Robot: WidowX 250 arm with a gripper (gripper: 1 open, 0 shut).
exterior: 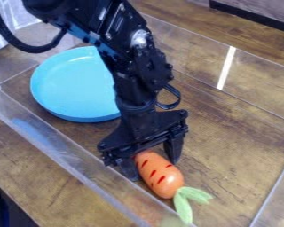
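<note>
My black gripper (145, 152) is lowered over an orange toy carrot (161, 179) with red stripes and pale green leaves, in the lower middle of the camera view. The fingers are open and sit around the carrot's upper, narrow end, which is partly hidden beneath them. The carrot lies on the wooden floor of a clear-walled tray, by its near left wall.
A blue plate (61, 93) lies at the upper left, behind the arm. A clear wall (56, 148) runs along the lower left. The wooden floor (233, 124) to the right is bare.
</note>
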